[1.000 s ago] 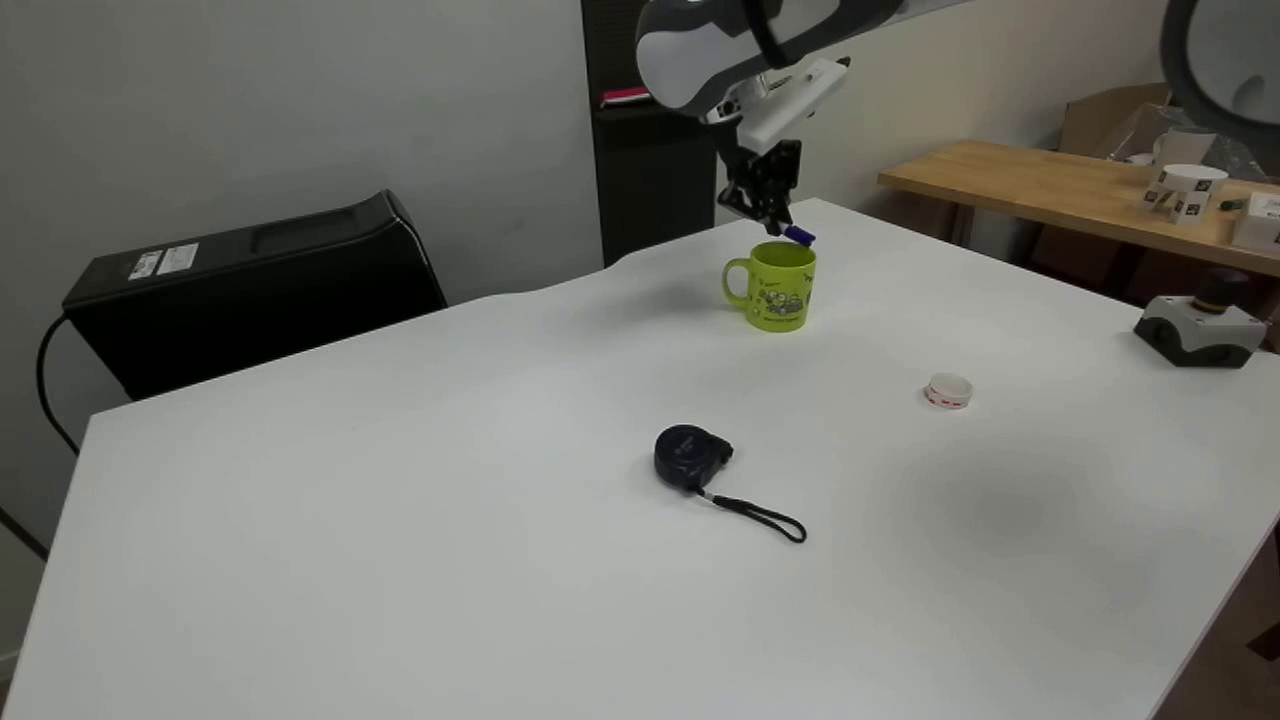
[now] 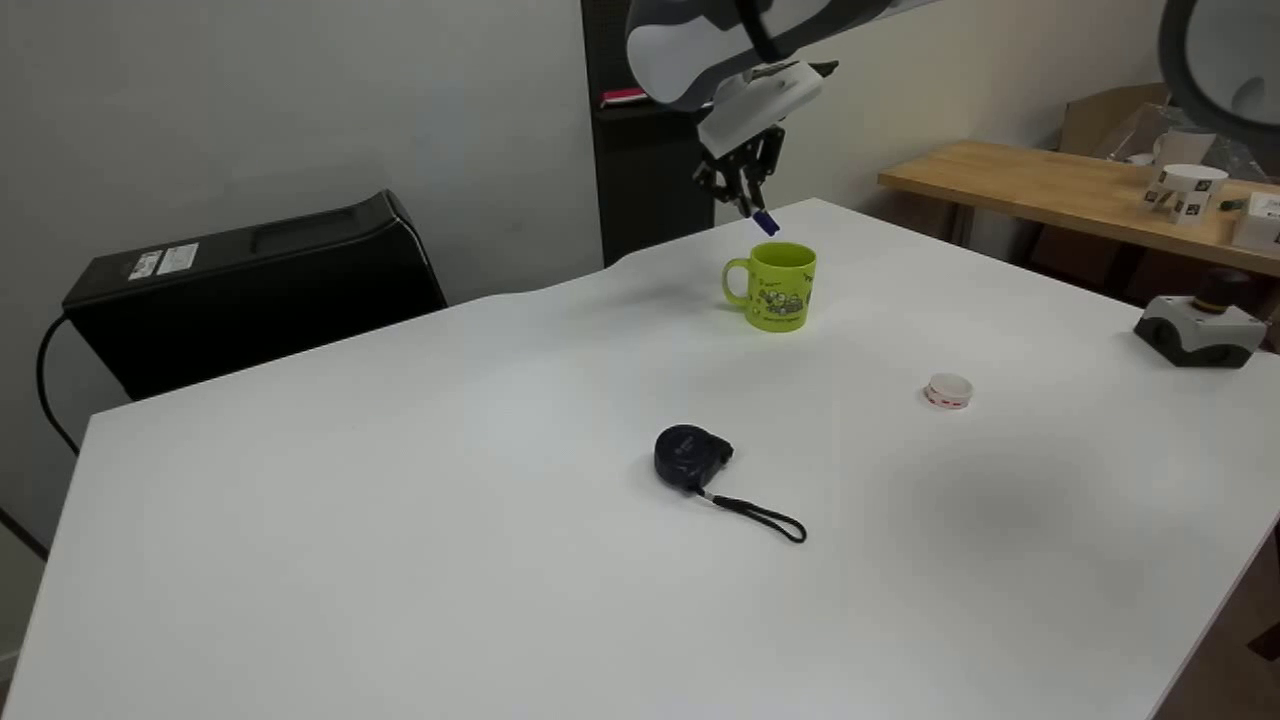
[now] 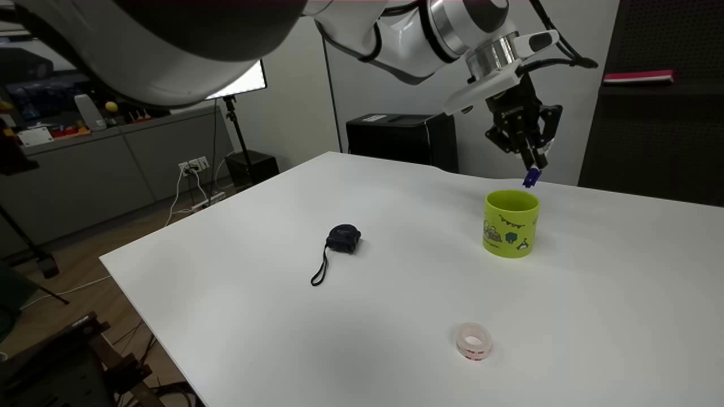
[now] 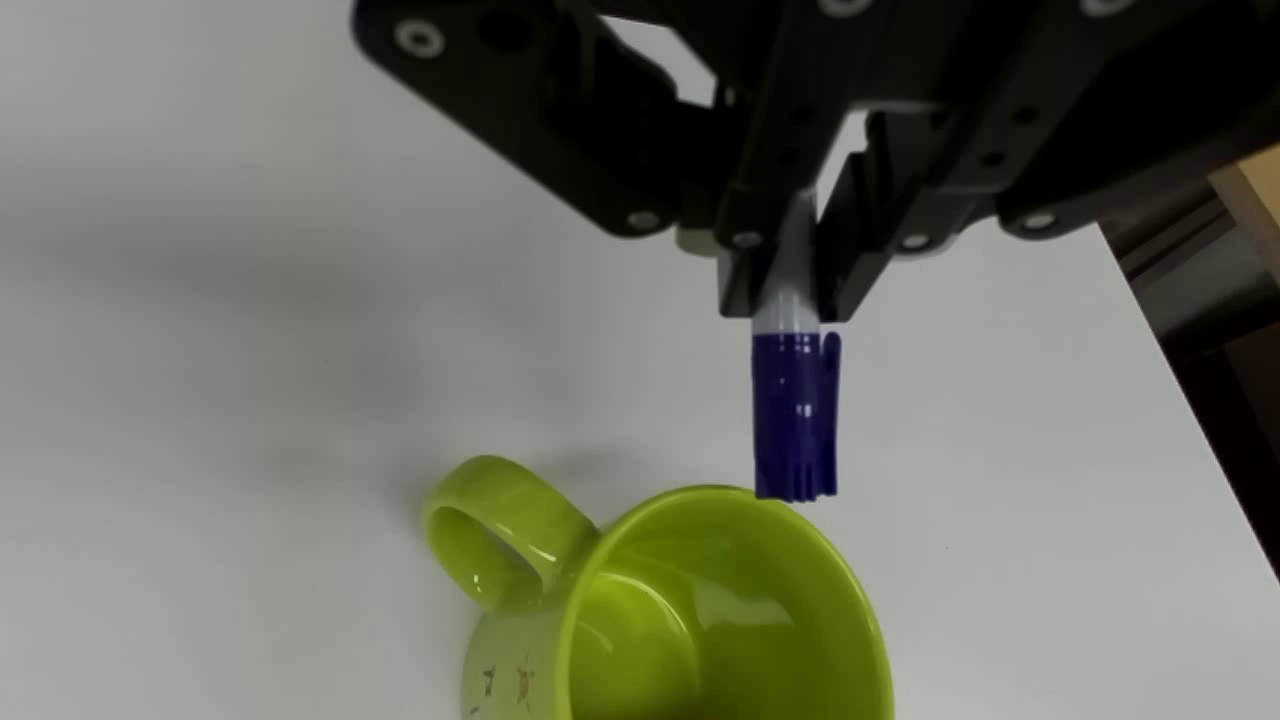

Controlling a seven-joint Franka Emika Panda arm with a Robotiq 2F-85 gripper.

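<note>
In the wrist view a marker with a blue cap (image 4: 792,414) and white body is pinched in my gripper, its capped end pointing out past the fingers. A lime green mug (image 4: 516,672) stands upright on the table below, its opening facing up. Both exterior views have the marker's blue end (image 2: 765,223) tilted downward, just above the mug's rear rim and apart from it. My gripper (image 3: 534,163) is above and behind the mug (image 3: 510,227) there. Inside the mug nothing shows in the wrist view, though part is cut off by the frame.
A black tape measure (image 2: 690,457) with a wrist strap and a roll of clear tape (image 2: 948,390) lie apart on the white table (image 2: 396,516). An emergency-stop box (image 2: 1200,326) sits at the right edge. Wide areas of the tabletop are clear.
The gripper has moved up and slightly left in exterior view 1, carrying the marker, which now points more steeply downward. The mug, tape measure and tape roll have stayed put.
</note>
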